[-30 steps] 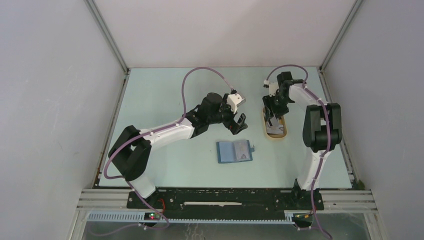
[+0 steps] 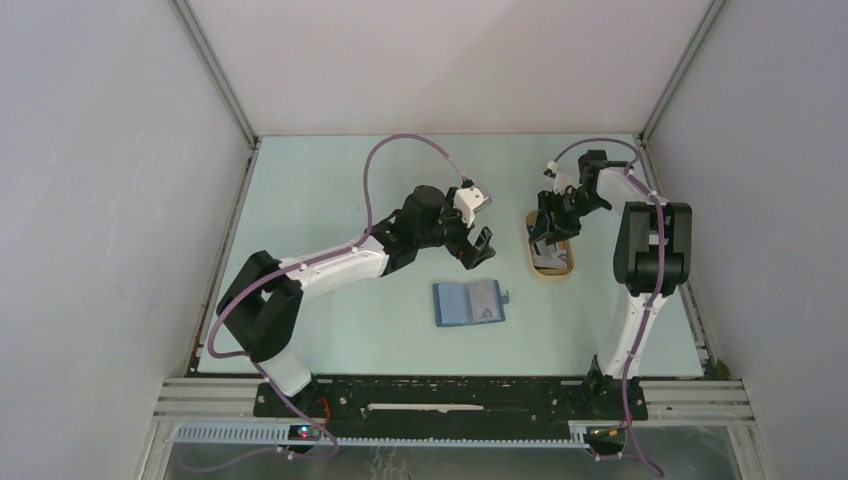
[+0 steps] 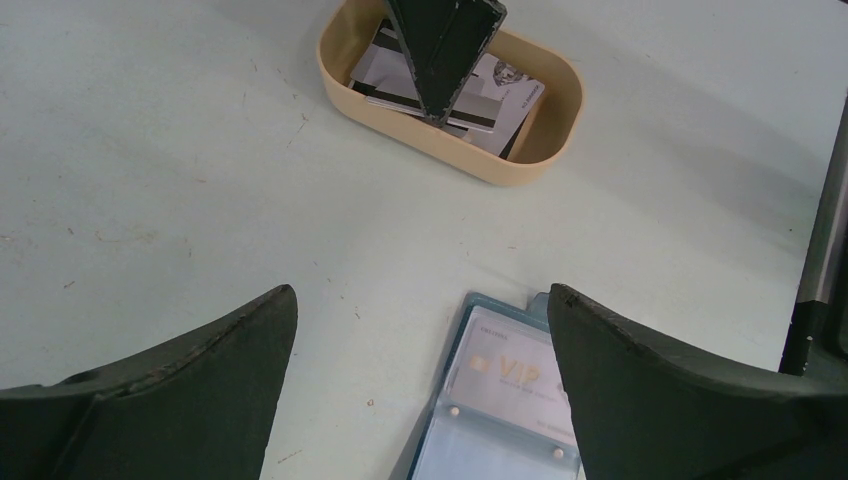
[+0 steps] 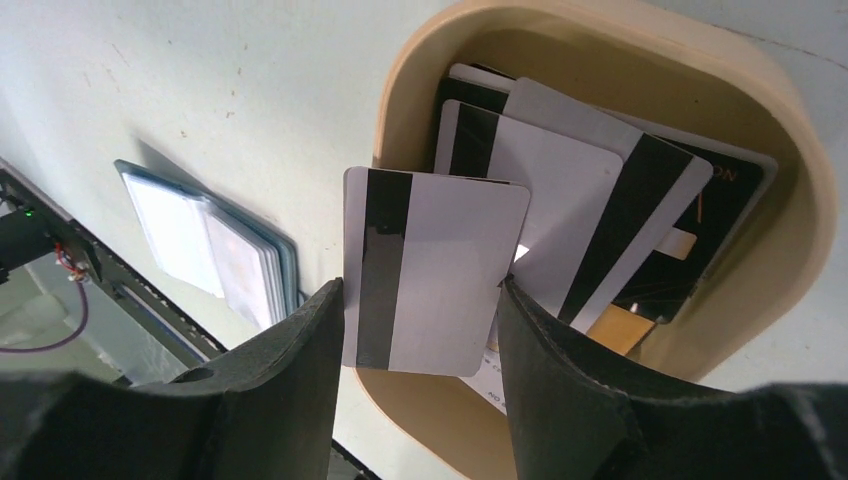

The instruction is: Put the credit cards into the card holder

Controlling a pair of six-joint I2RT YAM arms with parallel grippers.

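A tan oval container (image 2: pixel 550 275) holds stacked cards (image 4: pixel 560 210), some silver, some dark, on the right of the table. My right gripper is down at it, open, its fingertips at either side of a silver card (image 4: pixel 430 260) with a black stripe. Whether they touch it I cannot tell. The blue card holder (image 2: pixel 450 305) lies open nearer the front, a VIP card (image 3: pixel 510 365) visible in one side. My left gripper hangs open and empty left of the container, over the table near the holder.
The left half of the table (image 2: pixel 320 190) is bare apart from my left arm. The front rail and edge (image 2: pixel 425 385) run below the holder; the right arm fills the table's right side.
My right wrist and gripper have shifted slightly to the right over the container. The left arm, container and card holder have not moved.
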